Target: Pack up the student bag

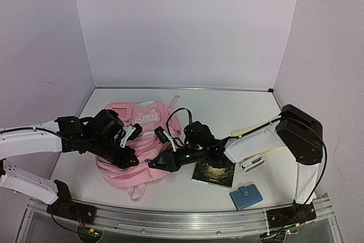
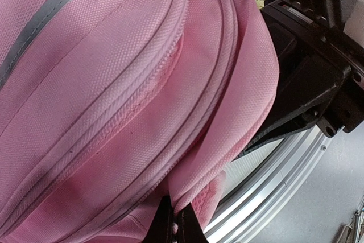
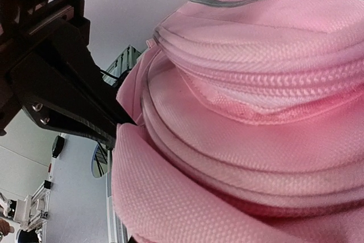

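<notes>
The pink bag [image 1: 149, 112] lies on the left of the table, its front flap and zip folds facing the near edge. In the left wrist view, my left gripper is shut on a pinched fold of the pink fabric [image 2: 242, 92]. My right gripper [image 1: 150, 163] is at the bag's near right part, close beside the left one. Pink fabric [image 3: 165, 197] fills the bottom of the right wrist view and hides most of the right fingertips, so their grip cannot be made out.
Right of the bag lie a dark book [image 1: 213, 173], a blue wallet [image 1: 246, 197], a white case [image 1: 253, 163] and a yellow item [image 1: 244, 131] partly under the right arm. The table's back middle is clear.
</notes>
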